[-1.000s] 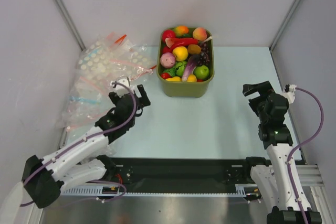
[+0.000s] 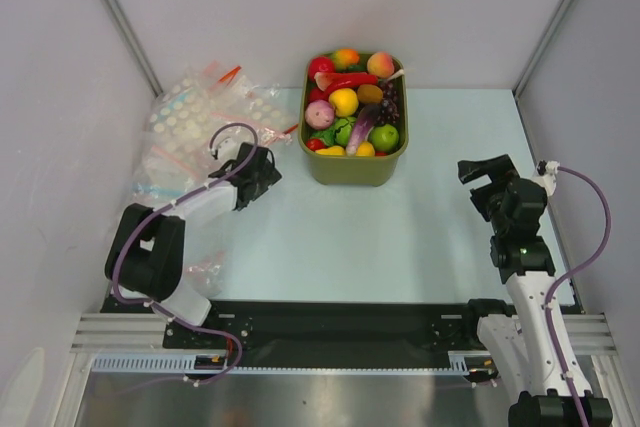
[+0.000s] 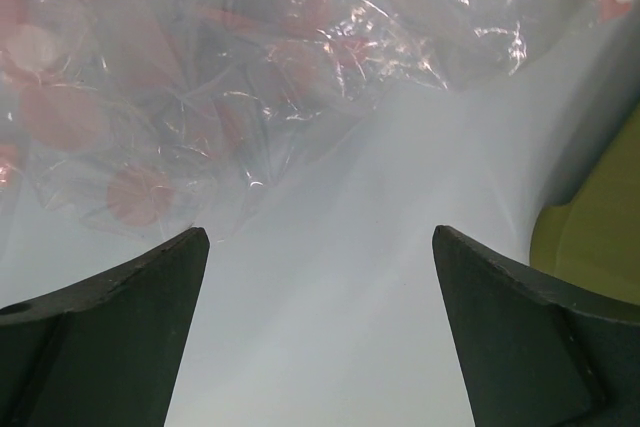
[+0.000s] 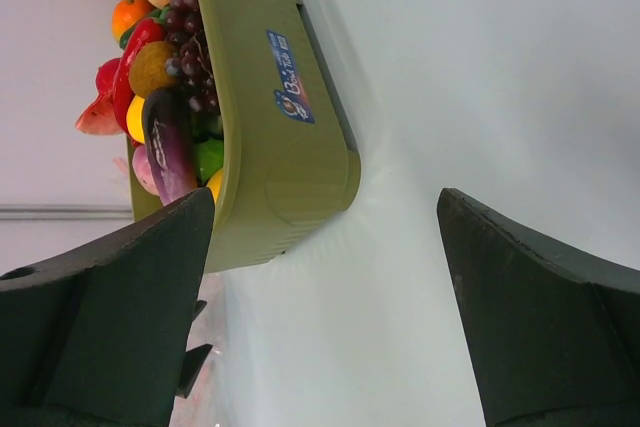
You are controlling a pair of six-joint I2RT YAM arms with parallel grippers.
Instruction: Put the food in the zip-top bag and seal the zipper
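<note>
Several clear zip top bags [image 2: 185,117] lie overlapped on the left of the table, with white dots and orange and blue zipper strips. Over their right edge stands my left gripper [image 2: 262,169], open. In the left wrist view crumpled clear plastic [image 3: 270,67] spreads beyond the parted fingers, and only bare table shows between them. A green bin [image 2: 352,169] at the back centre is heaped with toy food: an eggplant [image 2: 364,129], a yellow lemon [image 2: 344,102], a green apple [image 2: 383,138] and more. My right gripper [image 2: 474,185] hangs open and empty at the right, well away from the bin.
The table's middle and right [image 2: 430,227] are clear. The bin's side [image 3: 600,217] rises close to my left gripper's right. White walls bound the table at the back and sides.
My left arm has reached down and toward the back. The right arm shifted only slightly. Bags and bin look unmoved.
</note>
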